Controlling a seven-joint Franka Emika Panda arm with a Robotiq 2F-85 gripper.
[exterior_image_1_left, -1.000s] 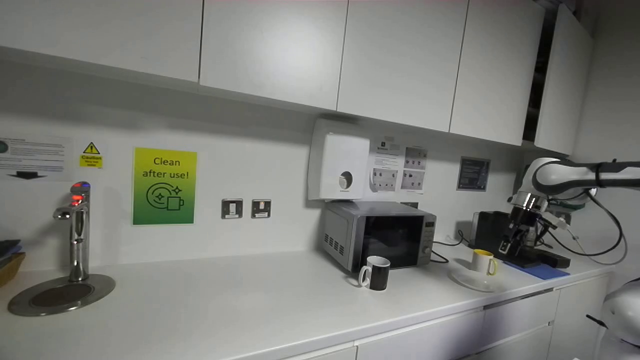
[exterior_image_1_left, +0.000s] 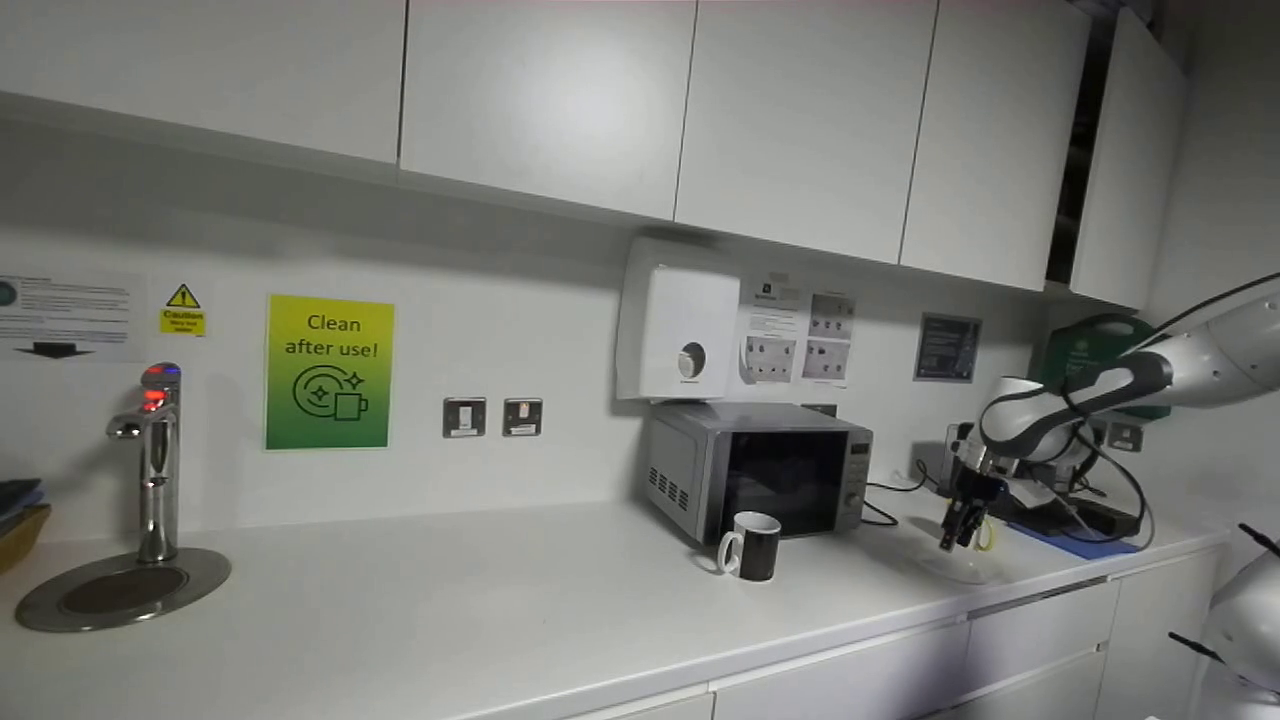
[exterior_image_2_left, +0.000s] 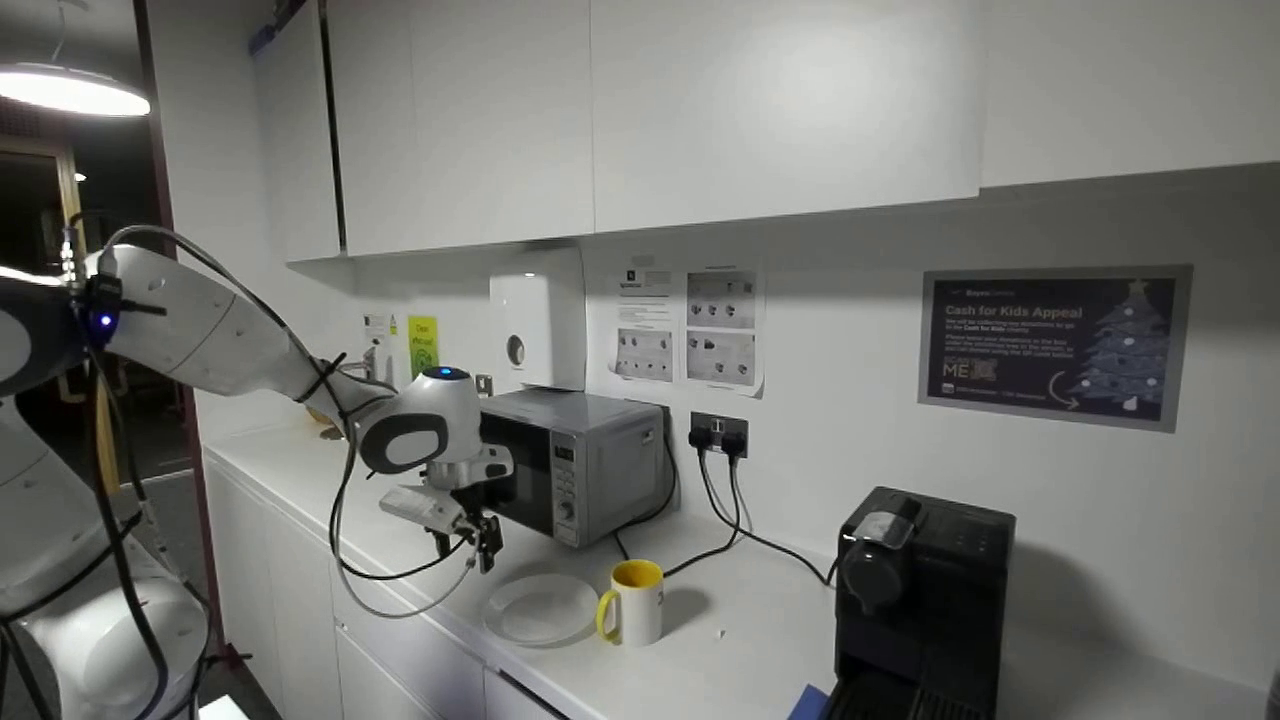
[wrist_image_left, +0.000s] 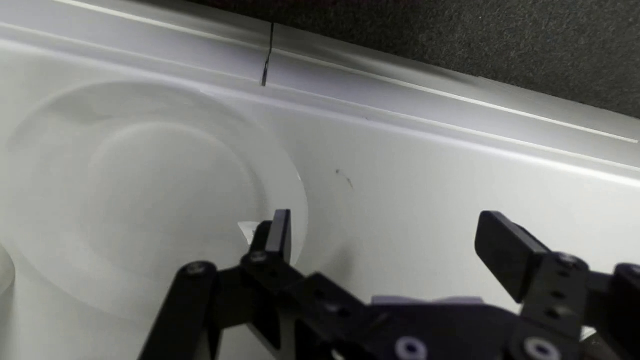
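My gripper is open, and only bare white counter shows between its fingertips. In the wrist view a white plate (wrist_image_left: 174, 198) lies to the left, its rim reaching behind the left finger. Exterior view 2 puts the gripper (exterior_image_2_left: 486, 546) above the counter, between the microwave and the plate (exterior_image_2_left: 494, 614). A white mug with a yellow inside and handle (exterior_image_2_left: 644, 606) stands upright beside the plate. Further left, close to the microwave, is a black and white mug (exterior_image_1_left: 759, 552). In exterior view 1 the gripper (exterior_image_1_left: 956, 542) hides most of the yellow mug.
The microwave (exterior_image_1_left: 792, 474) stands against the wall, and a black coffee machine (exterior_image_2_left: 924, 600) is at the right in exterior view 2. Power cables (exterior_image_2_left: 720, 534) run along the back. Much of the counter (exterior_image_1_left: 456, 600) between tap and microwave is free.
The arm has swung left and lowered in exterior view 1, from near the coffee machine to the plate area. It now covers most of the yellow mug. Both mugs appear unmoved.
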